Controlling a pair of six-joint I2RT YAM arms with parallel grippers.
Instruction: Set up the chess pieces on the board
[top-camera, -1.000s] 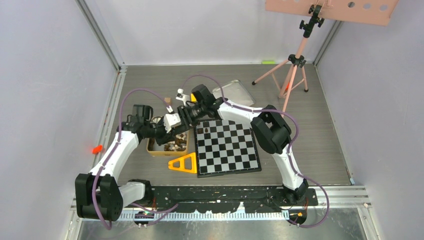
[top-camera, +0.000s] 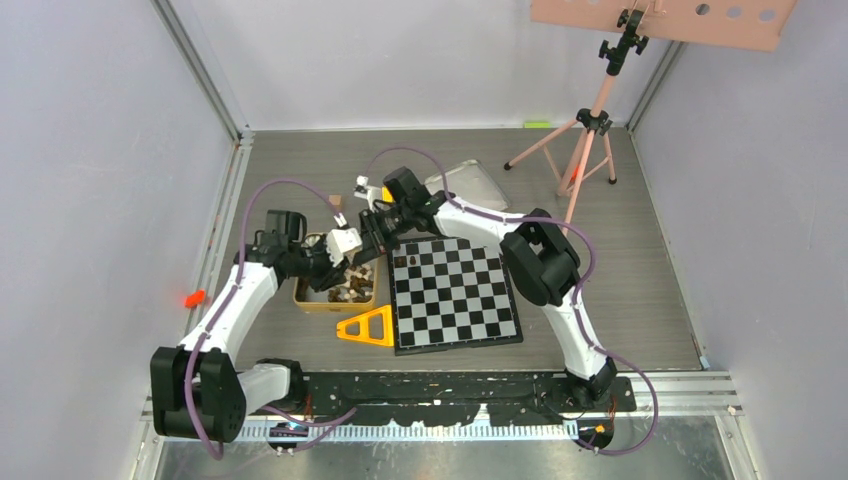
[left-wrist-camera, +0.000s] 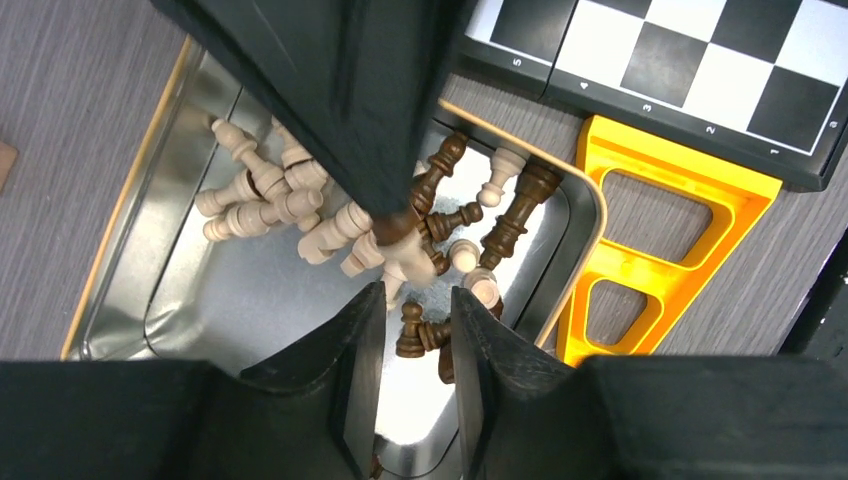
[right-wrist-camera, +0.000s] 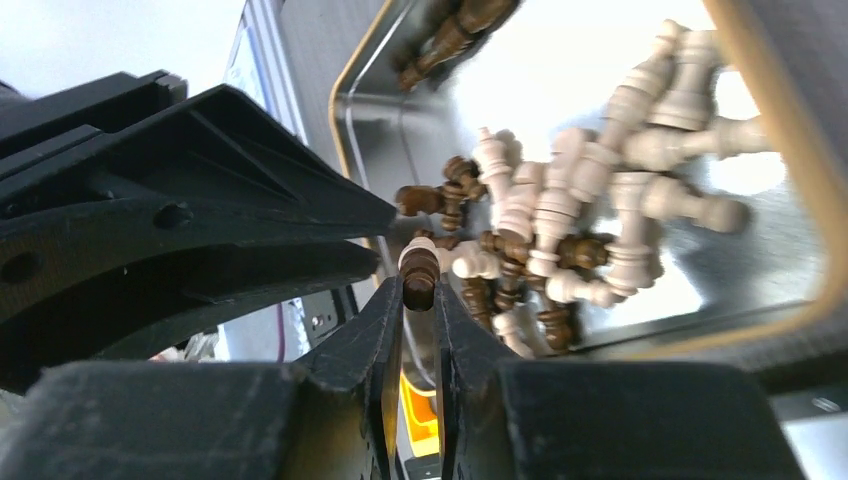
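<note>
A metal tin (top-camera: 335, 305) holds light and dark wooden chess pieces, lying jumbled. In the right wrist view my right gripper is shut on a half dark brown, half light piece (right-wrist-camera: 420, 282) above the tin. My left gripper is over the tin, its fingers part open with nothing clearly between them; in the right wrist view its two black fingers reach toward that held piece. The chessboard (top-camera: 450, 300) lies right of the tin, with a couple of dark pieces near its upper left corner.
A yellow plastic frame (top-camera: 365, 335) lies between tin and board front. A clear tray (top-camera: 470, 180) sits behind the board. A pink tripod (top-camera: 590, 150) stands back right. The table at right is clear.
Both arms have shifted only slightly where they meet above the tin; the board and the other things are unchanged.
</note>
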